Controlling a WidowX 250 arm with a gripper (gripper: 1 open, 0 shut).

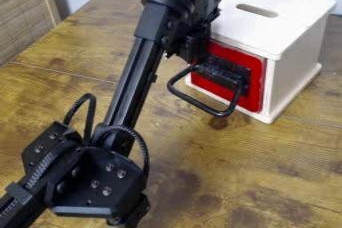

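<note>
A white wooden box [287, 32] with a slot in its top stands at the back right. Its near face carries a red panel [249, 104]. The black gripper [227, 77] is at that red face, with a black bar loop hanging out below it. The arm hides part of the panel, and whether the fingers are open or shut does not show.
The wooden table [227, 187] is clear in front of the box and at the back left. The black arm runs from the lower left to the top centre. A wooden slatted panel [24, 17] stands at the far left.
</note>
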